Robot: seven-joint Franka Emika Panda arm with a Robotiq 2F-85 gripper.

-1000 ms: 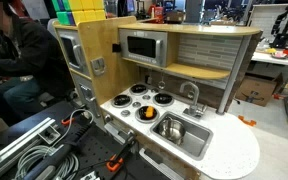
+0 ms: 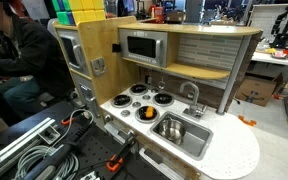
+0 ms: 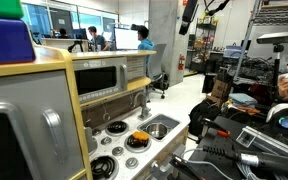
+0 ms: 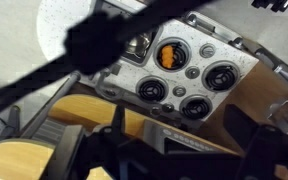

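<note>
My gripper is open in the wrist view, its dark fingers (image 4: 116, 142) spread wide with nothing held between them. It hangs high over the toy kitchen, well clear of the counter. An orange item (image 2: 149, 113) rests on a front burner of the stove, beside the sink; the wrist view shows the same orange item (image 4: 167, 56) on a black coil. Inside the sink sits a shiny metal pot (image 2: 171, 130). A dark, blurred band crosses the wrist view and hides part of the sink area.
A silver microwave (image 2: 142, 46) stands in the wooden shelf above the stove. The curved faucet (image 2: 191, 94) rises behind the sink. White counter (image 2: 231, 150) lies bare to the right. Stacked coloured boxes (image 2: 79, 14) top the tall cabinet at left.
</note>
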